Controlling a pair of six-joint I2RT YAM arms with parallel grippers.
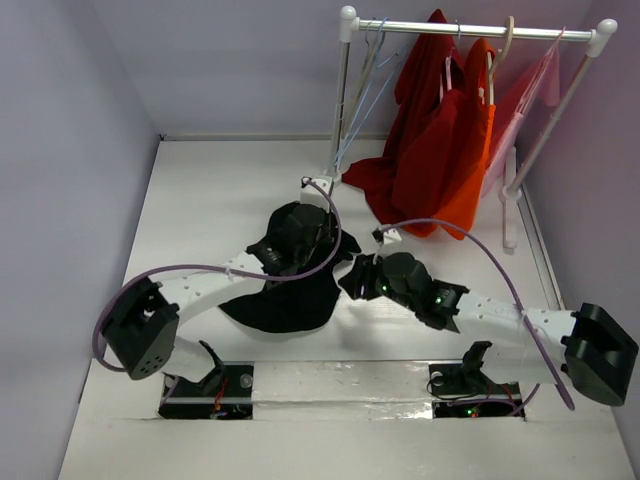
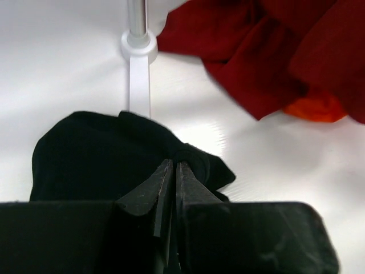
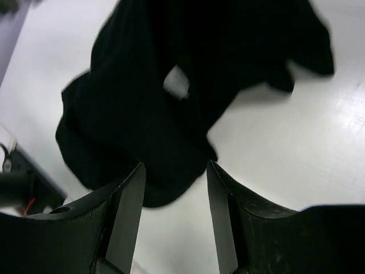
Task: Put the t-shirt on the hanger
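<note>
The black t-shirt (image 1: 285,310) lies crumpled left of centre on the white table, partly hidden under my left arm. In the left wrist view my left gripper is shut over the shirt's upper right part. A rounded black fold (image 2: 197,157) bunches right at its fingertips; whether cloth is pinched between them cannot be made out. My right gripper stands open near the shirt's right edge, with nothing held. Light blue hangers (image 1: 372,105) hang bare at the left end of the rail.
A white rack (image 1: 480,30) stands at the back right. Red garments (image 1: 425,130), an orange one (image 1: 470,150) and a pink one (image 1: 515,115) hang from it. Its left foot (image 2: 139,85) reaches the shirt's top edge. Bare table lies at the far left and right of the shirt.
</note>
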